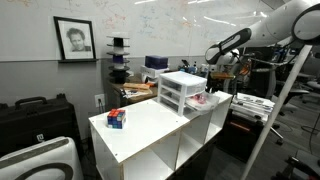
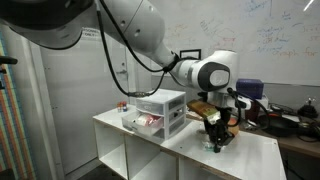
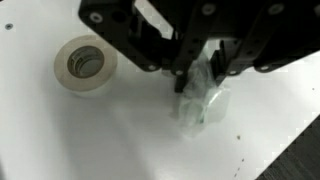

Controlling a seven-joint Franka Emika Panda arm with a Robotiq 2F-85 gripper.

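A clear, crumpled-looking item with a greenish tint (image 3: 205, 108) lies on the white tabletop in the wrist view. Right at it are the fingertips of my gripper, one on either side of its upper end. How firmly they touch it cannot be made out. To the left, a roll of tape (image 3: 86, 63) rests flat and apart from the fingers. Exterior view 2 has the gripper (image 2: 216, 142) low over the table, pointing down. In exterior view 1 the arm reaches the far end, with its fingertips largely hidden.
A white drawer unit with clear drawers (image 2: 159, 112) stands beside the arm on the white shelf top (image 2: 262, 160). A red and blue box (image 1: 116, 118) sits at the opposite end. Between that box and the drawers the surface is mostly clear.
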